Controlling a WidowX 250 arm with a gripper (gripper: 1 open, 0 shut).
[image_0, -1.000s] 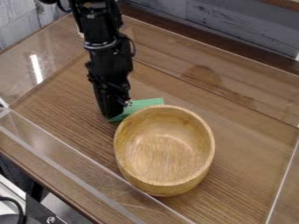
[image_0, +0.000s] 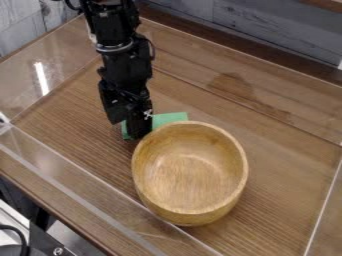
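The black robot gripper (image_0: 131, 118) hangs from the upper left, low over the wooden surface, open around the left end of a green flat object (image_0: 168, 119). That object lies just behind a large tan bowl (image_0: 189, 191), which partly hides it. Whether the fingers touch the green object is hard to tell.
The wooden surface (image_0: 254, 100) is clear to the right and behind. A grey wall runs along the back right. A dark cable lies at the bottom left, beyond the surface's edge.
The gripper has shifted slightly, with its lower part moving right over the green object, whose left end now shows to the left of the fingers. The bowl has stayed in place.
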